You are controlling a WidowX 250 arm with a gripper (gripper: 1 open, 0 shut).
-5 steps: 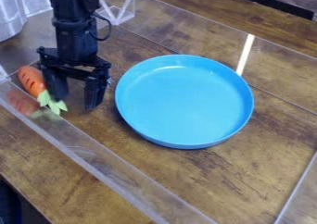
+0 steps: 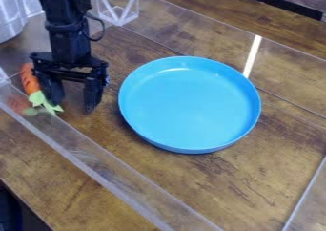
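Observation:
My black gripper (image 2: 67, 86) hangs low at the left of the camera view, its fingers spread open over the wooden table. A toy carrot (image 2: 30, 82) with a pale green top lies just left of it, partly behind my gripper's left finger; whether they touch I cannot tell. A large blue plate (image 2: 189, 103) lies to the right of my gripper.
A clear plastic wall (image 2: 102, 174) runs diagonally across the lower left. A clear plastic bracket (image 2: 117, 8) stands at the back left. The wooden table (image 2: 254, 168) is bare at the right and front.
My gripper has shifted a little to the left. The carrot has moved slightly left and now points more upright in the view.

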